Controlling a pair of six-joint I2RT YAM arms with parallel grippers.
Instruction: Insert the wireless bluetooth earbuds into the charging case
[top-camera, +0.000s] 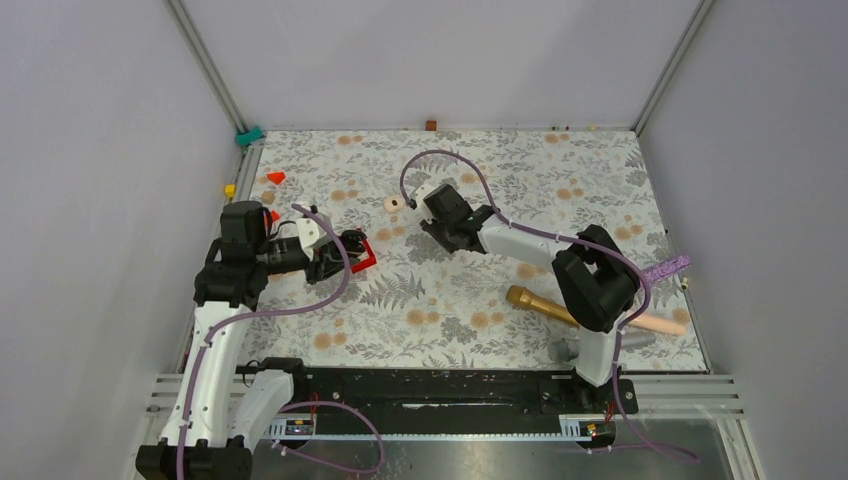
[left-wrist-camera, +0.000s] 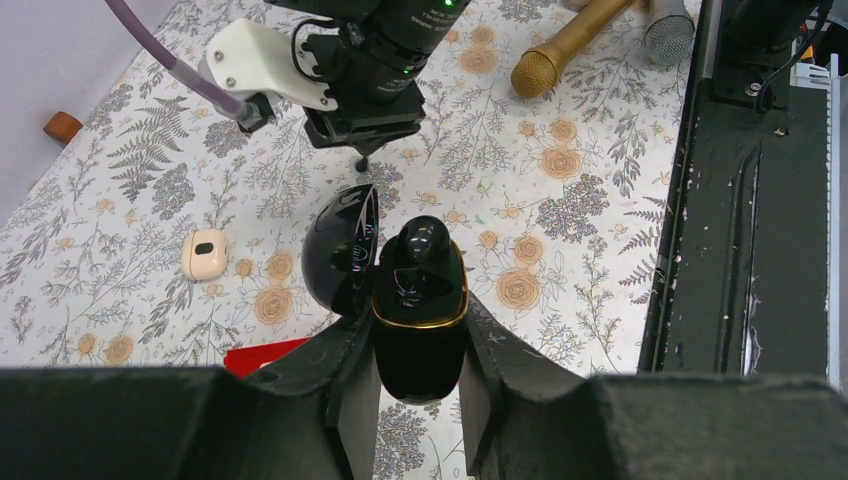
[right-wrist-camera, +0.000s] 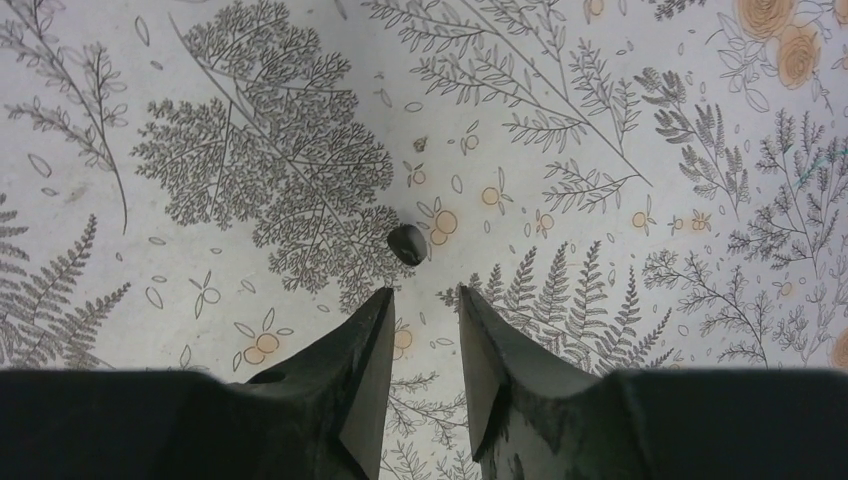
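In the left wrist view my left gripper is shut on the black charging case (left-wrist-camera: 418, 355), whose rounded lid (left-wrist-camera: 335, 250) stands open beside it. A small black earbud (right-wrist-camera: 407, 243) lies on the floral mat, just beyond the fingertips of my right gripper in the right wrist view; those fingers stand part open with nothing between them. In the top view the right gripper hovers over the middle of the mat, right of the case.
A red object (top-camera: 364, 262) lies beneath the left gripper. A small pale box (top-camera: 394, 204) sits near the centre. Several microphones, including a gold one (top-camera: 535, 305), lie at the right. At the back of the mat are a small brown block and, at the left corner, a teal piece.
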